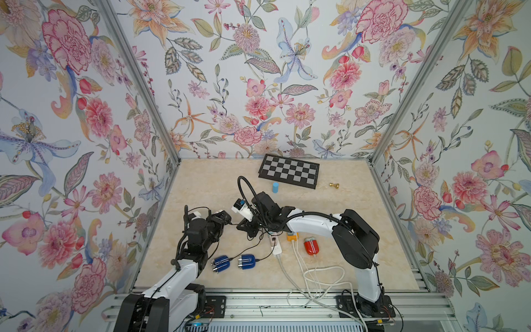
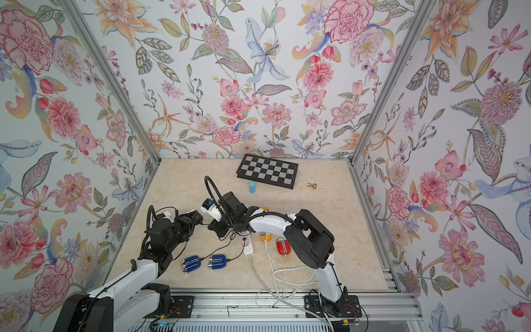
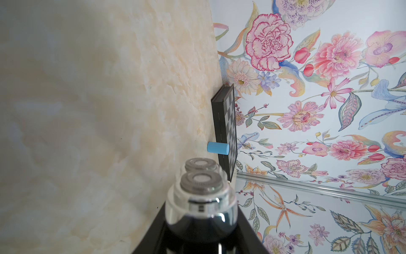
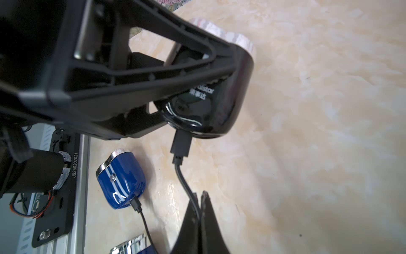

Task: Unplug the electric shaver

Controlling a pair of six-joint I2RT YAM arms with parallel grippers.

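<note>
A glossy black shaver (image 4: pixel 211 105) with silver heads hangs above the table in the right wrist view, my left gripper (image 1: pixel 225 218) shut on its body. The same shaver (image 3: pixel 202 211) fills the bottom of the left wrist view, heads facing away. The cable's black plug (image 4: pixel 181 143) is seated in the shaver's base. Lower down, my right gripper is shut on the thin cable (image 4: pixel 182 181), a short way below the plug. The cable runs between the two grippers.
Two blue shavers (image 1: pixel 220 263) lie near the front edge, wired toward a white power strip (image 1: pixel 276 245). A red shaver (image 1: pixel 311 246) lies right of them with loose white cables. Toward the back are a blue cylinder (image 1: pixel 275 187) and a chessboard (image 1: pixel 288 171).
</note>
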